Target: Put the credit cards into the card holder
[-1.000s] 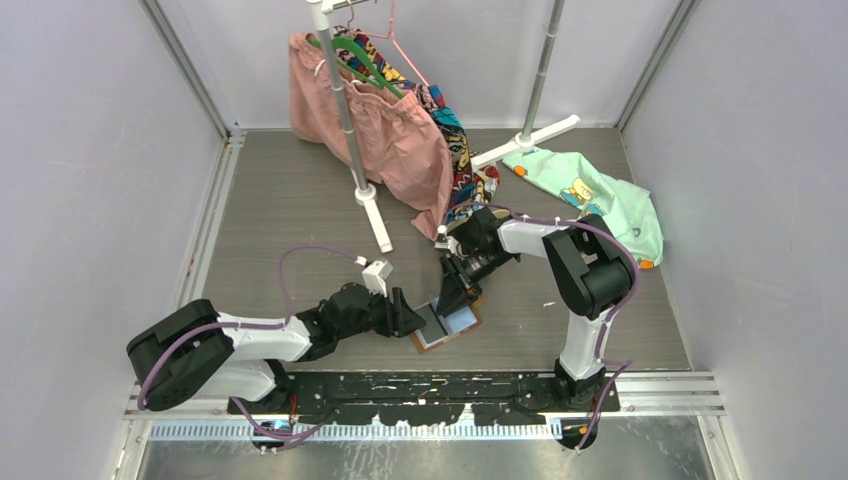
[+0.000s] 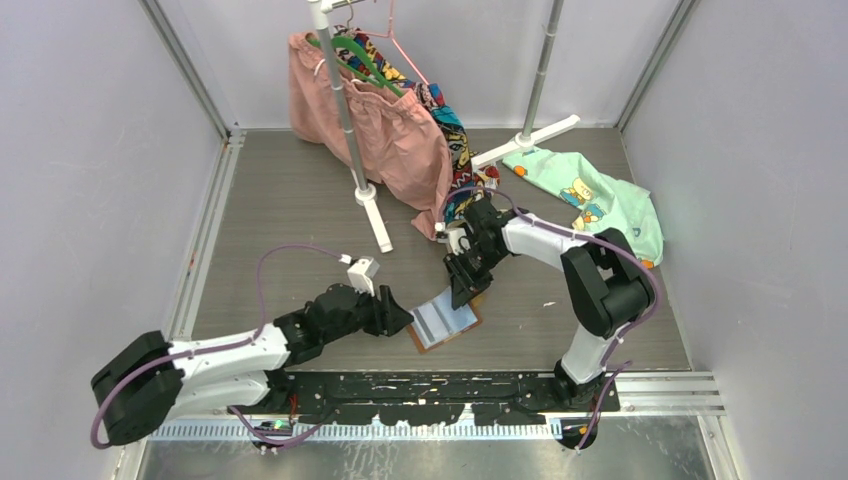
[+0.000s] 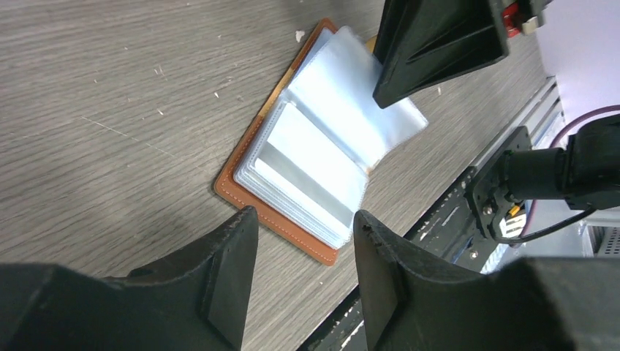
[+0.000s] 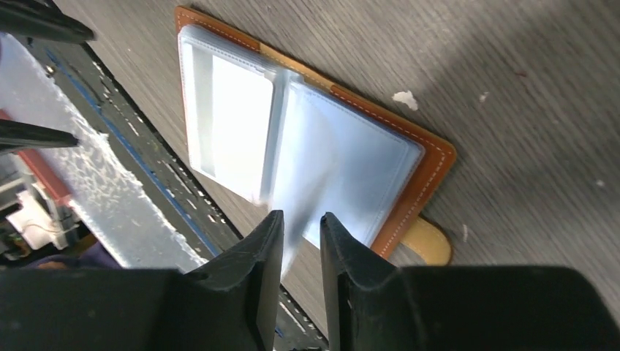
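The card holder, a brown leather booklet (image 3: pixel 237 162) with clear sleeves, lies open on the grey surface. A white panel with a grey band (image 3: pixel 311 164) shows in one half; whether it is a card I cannot tell. On the other half a pale sleeve leaf (image 4: pixel 307 164) is partly raised, its free edge near my right gripper. That gripper's fingers are a little apart, above the leaf. My left gripper is off the holder's left corner, fingers apart, with nothing seen between them. No loose card is visible.
A tan tab (image 4: pixel 428 241) sticks out from the holder's edge. Behind stand a rack with pink clothing (image 2: pixel 375 130) and, to the right, a green printed cloth (image 2: pixel 600 200). Bare floor surrounds the holder, and a black rail (image 2: pixel 420 385) runs along the front.
The sleeve leaf has swung over to the right, uncovering the white panel on the left half. My right gripper has shifted slightly right, while my left gripper has drawn back left.
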